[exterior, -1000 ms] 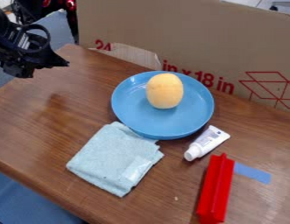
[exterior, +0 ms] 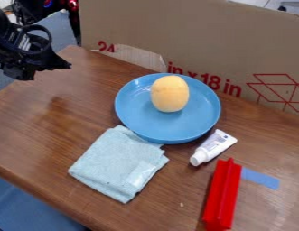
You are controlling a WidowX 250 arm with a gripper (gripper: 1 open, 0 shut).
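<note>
My gripper (exterior: pixel 49 61) hangs at the upper left above the table edge, dark and partly cut off by the frame; its fingers are too dark to read clearly. A blue plate (exterior: pixel 139 119) holds a pale yellow round object (exterior: pixel 170 93). A folded light-blue cloth (exterior: pixel 116 162) lies below and left of the plate. A white tube (exterior: pixel 213 146) lies at the plate's lower right, and a red bar-shaped object (exterior: pixel 221 197) lies at the bottom right.
A large cardboard box (exterior: pixel 212 45) stands along the back. A strip of blue tape (exterior: pixel 260 179) is on the wood table (exterior: pixel 43 126) beside the red object. The table's left part is clear.
</note>
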